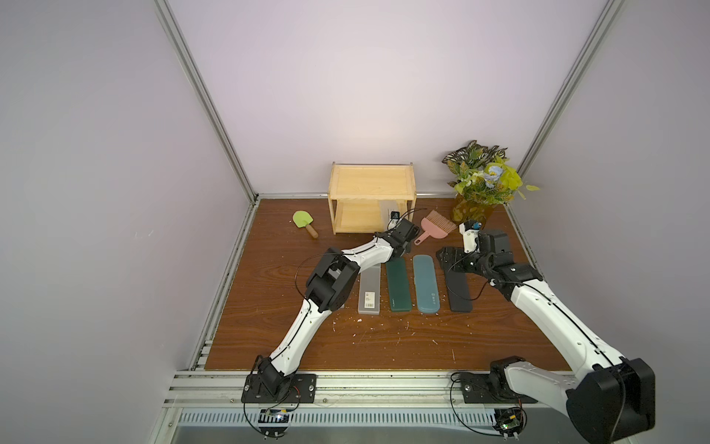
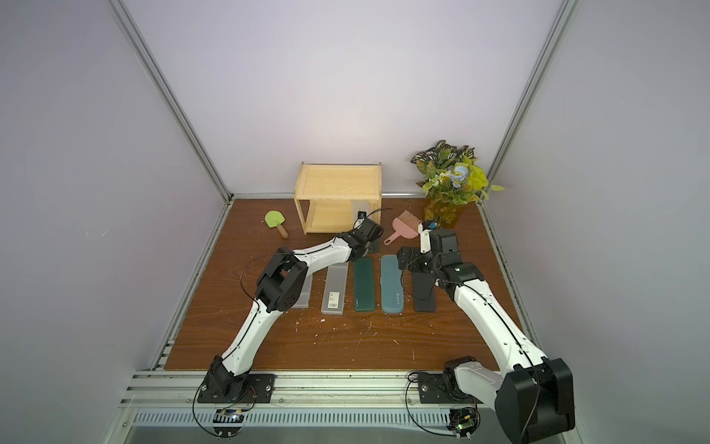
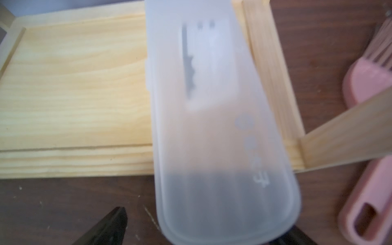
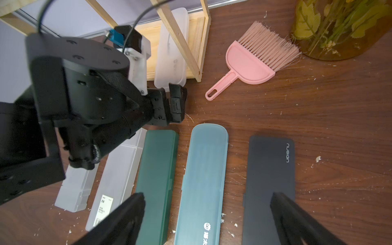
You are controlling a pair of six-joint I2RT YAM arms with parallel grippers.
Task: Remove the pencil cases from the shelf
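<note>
A clear frosted pencil case [image 3: 204,134] lies on the lower board of the wooden shelf [image 3: 73,94], at its right end. Its near end sticks out past the shelf's front edge. My left gripper stands open at that end, one finger [image 3: 110,228] to each side; contact cannot be made out. On the table in front lie more cases: a grey one with a label [image 4: 112,192], a green one [image 4: 157,175], a light blue one [image 4: 206,167], a black one [image 4: 269,171] and a short clear one [image 4: 75,187]. My right gripper is open above the light blue and black cases, holding nothing.
A pink brush [image 4: 251,65] lies right of the shelf, close to its right post [image 3: 351,126]. Behind it stands a vase of flowers [image 1: 473,211]. A green scoop [image 1: 303,219] is at the left. The table's front strip and left side are mostly free.
</note>
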